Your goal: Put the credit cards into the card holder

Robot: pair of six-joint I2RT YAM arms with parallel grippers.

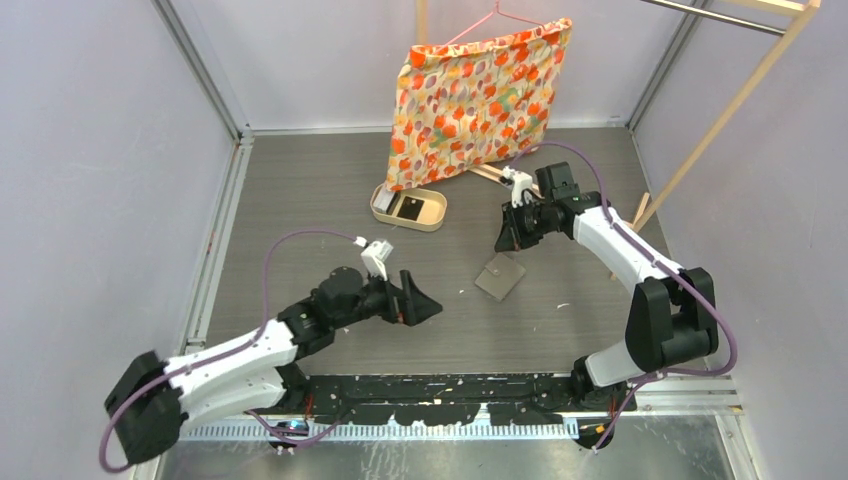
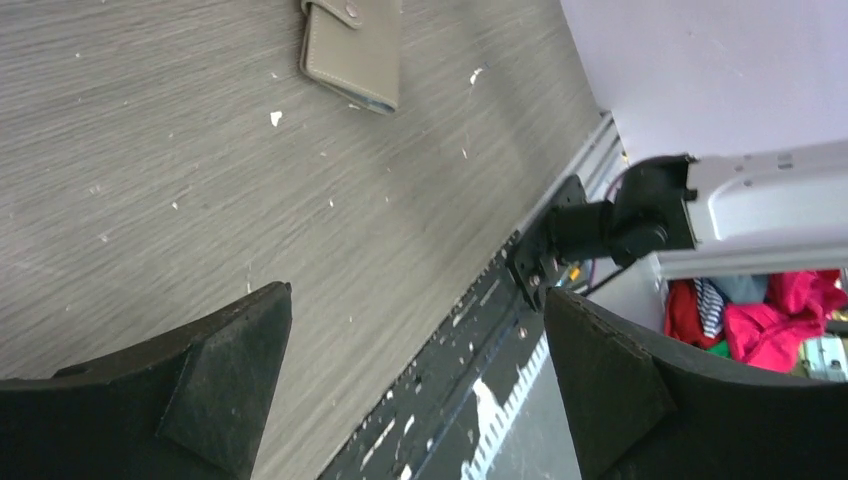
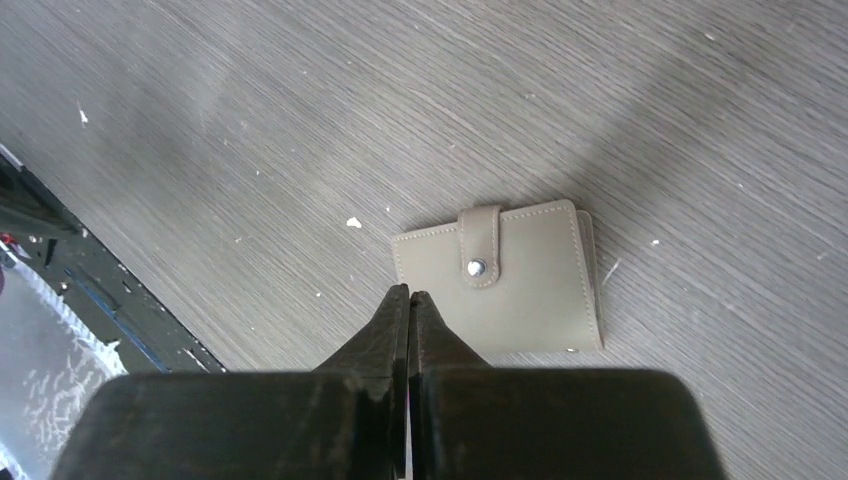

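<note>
A beige card holder [image 1: 500, 277] with a snap strap lies flat and fastened on the grey table, right of centre. The right wrist view shows the card holder [image 3: 535, 290] face up, its strap and metal snap on top. My right gripper is shut with nothing between its fingers; the holder lies below and outside them. My left gripper [image 1: 425, 292] is open and empty, left of the holder. Its spread fingers [image 2: 225, 375] frame bare table in the left wrist view, with part of the holder [image 2: 355, 55] at the top edge. Cards [image 1: 411, 208] sit in a tan tray.
The tan tray [image 1: 437, 224] stands at the back, below a hanging patterned cloth [image 1: 480, 100]. Wooden sticks [image 1: 489, 172] lie behind my right arm. Bare table surrounds the holder, and the left side is clear.
</note>
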